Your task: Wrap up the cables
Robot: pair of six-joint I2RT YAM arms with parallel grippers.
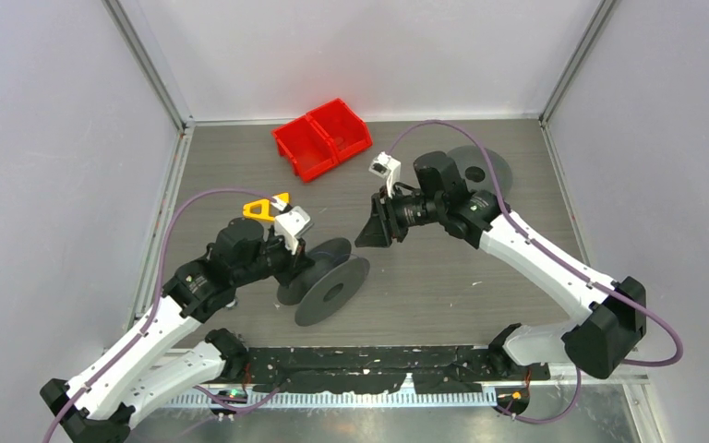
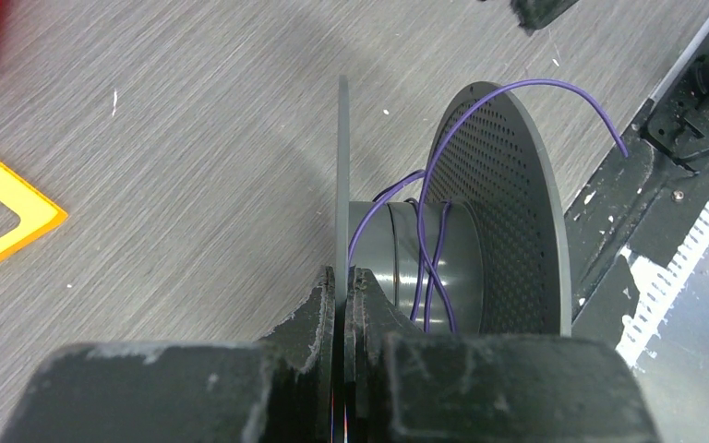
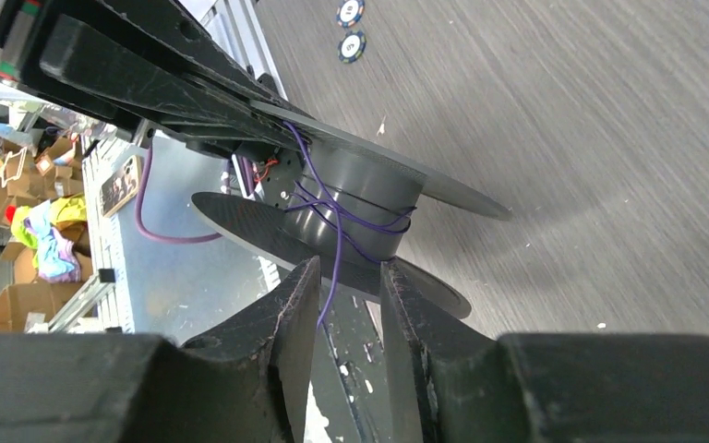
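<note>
A dark cable spool (image 1: 332, 291) hangs at my left gripper, which is shut on one flange, seen edge-on in the left wrist view. Purple cable is wound loosely round the hub (image 2: 466, 249), crossing itself, with a free end arching over the far flange (image 2: 512, 212) in the left wrist view. My right gripper is right of the spool in the top view, with its fingers a little apart and nothing seen held; the cable's hanging strand shows beyond them.
A red bin (image 1: 305, 148) stands at the back, a yellow piece (image 2: 32, 217) left of the spool. A second grey spool (image 1: 491, 166) lies at the back right, partly behind the right arm. Two chips (image 3: 352, 46) lie on the floor.
</note>
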